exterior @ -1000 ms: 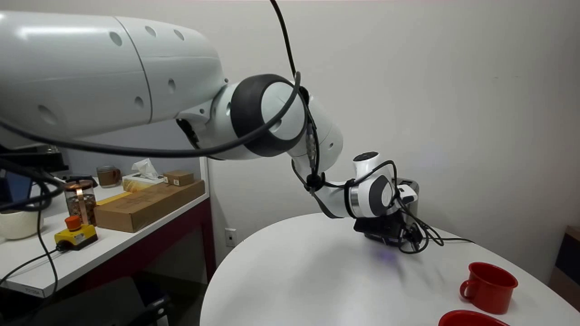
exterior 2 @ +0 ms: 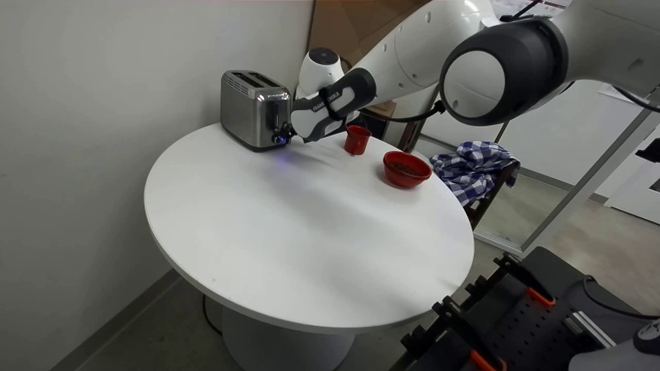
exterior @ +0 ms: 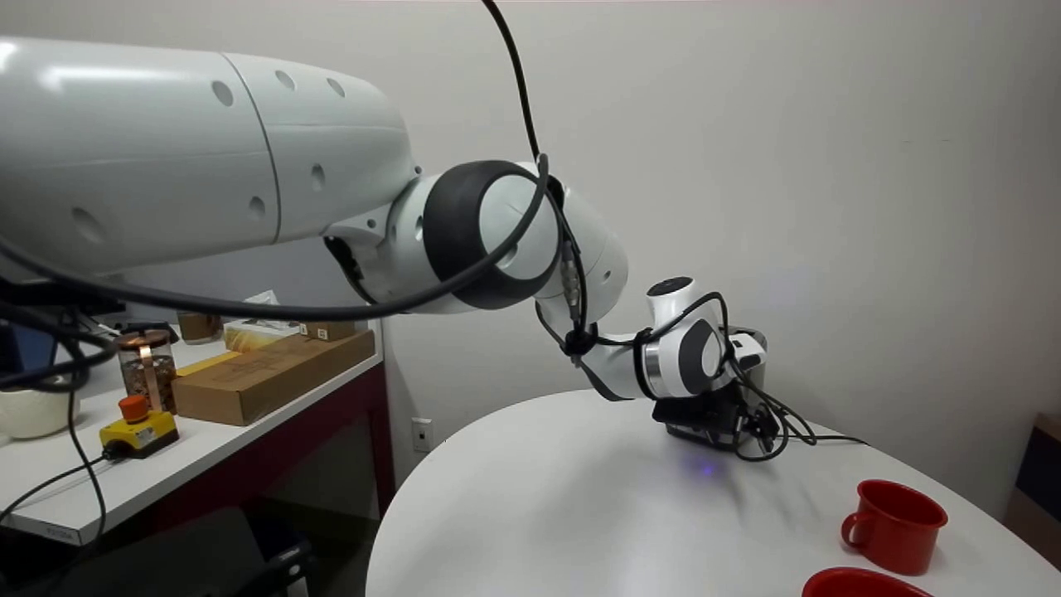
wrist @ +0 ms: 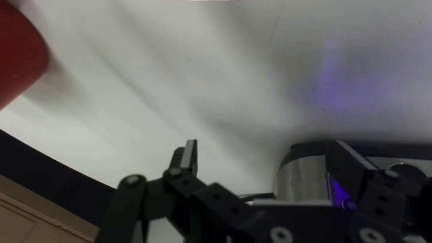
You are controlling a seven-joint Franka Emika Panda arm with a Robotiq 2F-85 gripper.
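A silver toaster [exterior 2: 247, 111] stands against the wall on the round white table, its front lit by a blue glow near a knob. My gripper is low at the toaster's front; in exterior view 2 the arm's wrist hides most of it. The wrist view shows its two fingers wide apart. One finger [wrist: 349, 162] overlaps the toaster's front face, close to the blue-lit control [wrist: 348, 202], while the other finger [wrist: 189, 158] is out over bare table beyond the toaster's corner. Whether the near finger touches the toaster, I cannot tell.
A red mug [exterior 2: 357, 141] and a red bowl [exterior 2: 407, 172] with small brown contents sit on the table [exterior 2: 297, 247] to the right of the toaster. Most of the tabletop is clear. The wall is close behind the toaster.
In exterior view 1 the arm's elbow and forearm have sunk a little, and the wrist has shifted slightly right. Mug and bowl have not moved.
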